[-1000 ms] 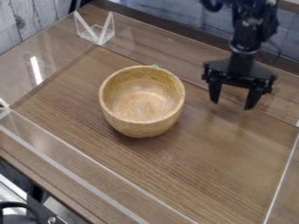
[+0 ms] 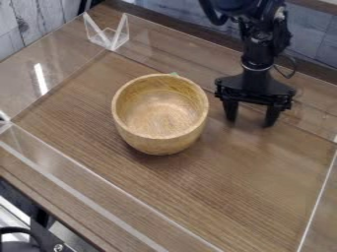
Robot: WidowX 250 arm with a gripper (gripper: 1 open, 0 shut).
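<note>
The black gripper (image 2: 253,98) is low over the wooden table at the upper right, its dark fingers reaching down to or near the tabletop. Whether it holds anything or how far its fingers stand apart cannot be made out. A large tan bowl (image 2: 158,110) sits left of it, with a small pale greenish object (image 2: 172,75) partly behind the bowl's back rim.
A white wire-like stand (image 2: 108,30) is at the upper left near the table's edge. The wooden table (image 2: 158,197) is clear in front and to the left. Dark cables or hardware (image 2: 19,239) lie at the lower left corner.
Compared with a second ago, the gripper has come down lower toward the tabletop right of the bowl. Over the last second it has moved only a little.
</note>
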